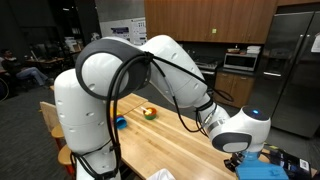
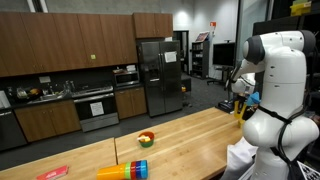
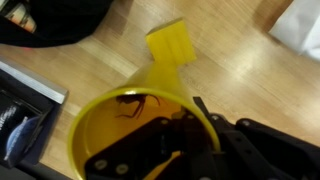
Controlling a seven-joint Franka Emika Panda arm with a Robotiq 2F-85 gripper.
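Observation:
A yellow cup [image 3: 160, 85] fills the middle of the wrist view, its open rim towards the camera and a separate yellow piece on the table beyond it. Something small and dark shows inside it. The black fingers of my gripper are shut at its rim, apparently with the thin wall between them. In exterior view 2 yellow shows below the gripper [image 2: 240, 98] at the table's far right. Exterior view 1 shows the arm's blue end part [image 1: 262, 172] at the lower right; the fingertips are out of sight there.
A white cloth [image 1: 160, 174] lies near the table's front edge. Dark items [image 1: 290, 161] sit close to the gripper, and a black box with a silver edge [image 3: 35, 82] lies below. A bowl of colourful pieces [image 2: 146, 137] and a coloured tube [image 2: 122, 171] stand farther off. The table's middle is clear.

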